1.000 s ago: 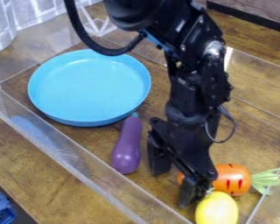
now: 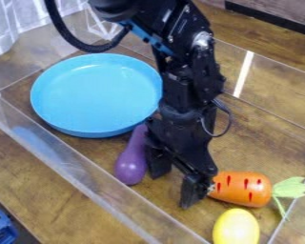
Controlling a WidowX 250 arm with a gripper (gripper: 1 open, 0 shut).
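Observation:
My black gripper (image 2: 175,175) is low over the wooden table, its fingers spread around a patch of table between a purple eggplant (image 2: 130,166) and an orange carrot (image 2: 244,187) with green leaves. The left finger partly covers the eggplant's upper end; the right finger is beside the carrot's left end. The gripper appears open, with nothing clearly between its fingers. A yellow egg-shaped object (image 2: 234,228) lies below the carrot. A blue plate (image 2: 91,95) sits at the upper left.
Clear barrier strips (image 2: 66,176) run along the left and right of the workspace. A blue object (image 2: 0,225) is outside at the lower left. Bare table shows at the upper right.
The gripper has moved left and slightly up in the view, away from the carrot and yellow object, toward the eggplant, which now appears a little farther left and partly covered.

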